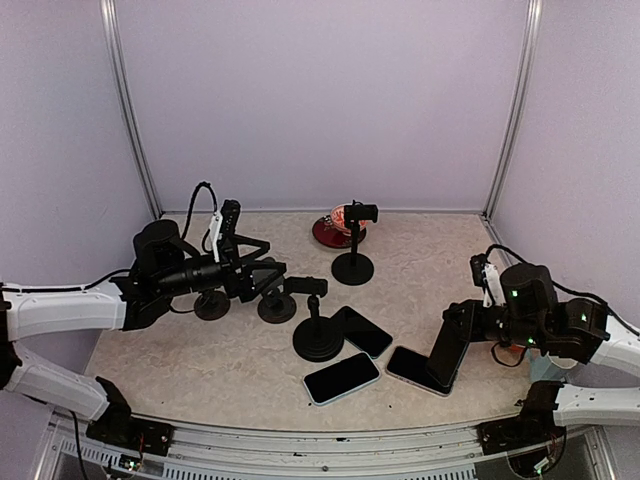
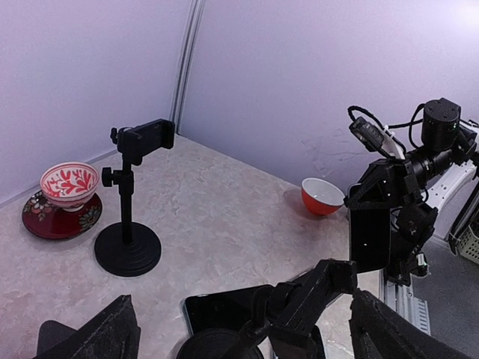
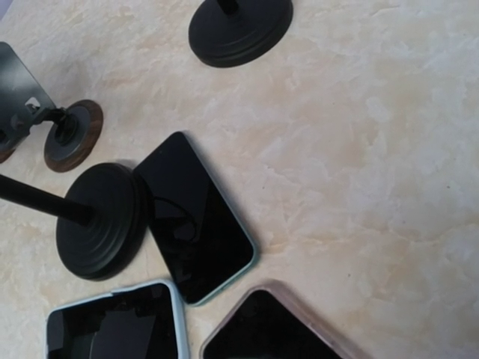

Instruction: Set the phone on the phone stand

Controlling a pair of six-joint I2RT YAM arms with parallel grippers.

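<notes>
In the top view my right gripper (image 1: 462, 318) is shut on a dark phone (image 1: 447, 350), held upright over a phone (image 1: 412, 375) lying at the front right; the left wrist view also shows that held phone (image 2: 368, 241). My left gripper (image 1: 262, 265) is open, above the stands at the left. A black stand (image 1: 319, 338) stands in the middle, a taller one (image 1: 352, 267) behind it. Two more phones, one (image 1: 341, 379) in front and one (image 1: 367, 333) to the right, lie by the middle stand. A grey stand (image 3: 69, 138) shows in the right wrist view.
A patterned bowl (image 2: 69, 182) on a red plate (image 2: 52, 223) is at the back, and an orange-white bowl (image 2: 322, 197) is at the right. The back right of the tabletop (image 1: 430, 260) is clear.
</notes>
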